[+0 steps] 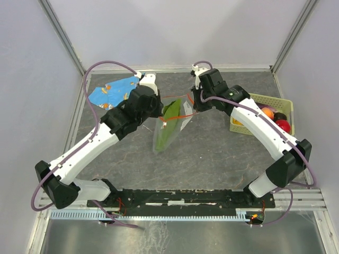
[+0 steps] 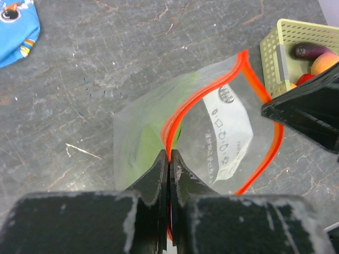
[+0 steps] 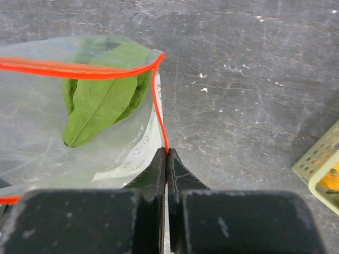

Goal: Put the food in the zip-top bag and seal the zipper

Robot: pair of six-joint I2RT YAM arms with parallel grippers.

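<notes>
The clear zip top bag (image 1: 164, 135) with an orange zipper rim hangs between my grippers, holding a green leafy item (image 3: 103, 95). My left gripper is shut on the orange rim on one side of the bag's mouth. My right gripper is shut on the orange rim on the other side; it also appears at the right of the left wrist view. The mouth gapes between them, with a white printed label (image 2: 228, 137) on the plastic.
A yellow-green basket (image 1: 238, 127) of fruit and vegetables stands at the right. A blue patterned cloth (image 1: 108, 95) lies at the back left. The grey tabletop (image 1: 212, 159) is clear in front.
</notes>
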